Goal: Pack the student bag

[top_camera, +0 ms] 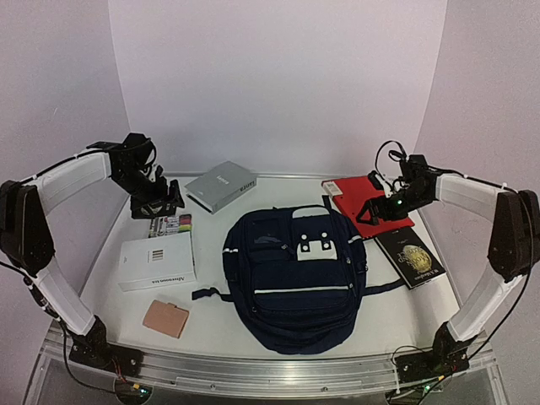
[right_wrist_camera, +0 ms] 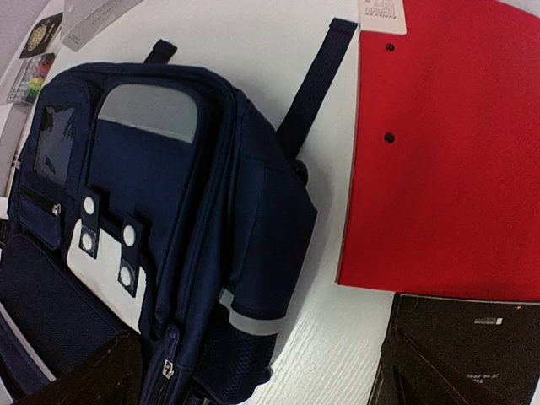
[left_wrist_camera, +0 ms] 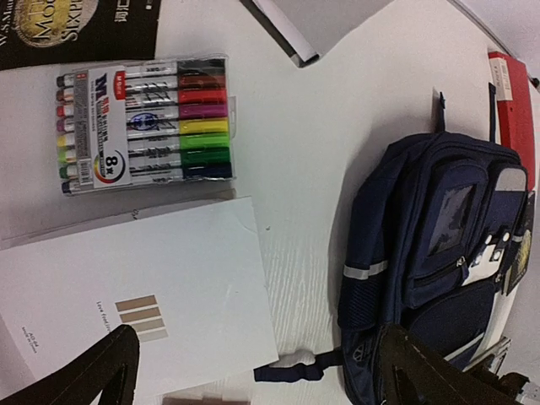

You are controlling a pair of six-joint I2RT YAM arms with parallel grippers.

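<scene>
A navy backpack [top_camera: 291,278] lies flat at the middle of the table, its front pocket facing up; I cannot tell from here whether its main zip is closed. My left gripper [top_camera: 160,207] hovers above the back left, over a clear pack of coloured markers [left_wrist_camera: 148,126]. Its two fingers [left_wrist_camera: 89,371] stand wide apart with nothing between them. On the other side, my right gripper [top_camera: 371,213] is open and empty over the red folder [top_camera: 359,194], with its fingers [right_wrist_camera: 110,371] spread. Each gripper is apart from the bag.
Left of the bag are a white box-like notebook [top_camera: 158,261] and a small tan notebook [top_camera: 166,318]. A grey binder [top_camera: 221,186] lies at the back. Black books lie at the right [top_camera: 411,256] and far left [left_wrist_camera: 76,29]. Bare table shows between the binder and the bag.
</scene>
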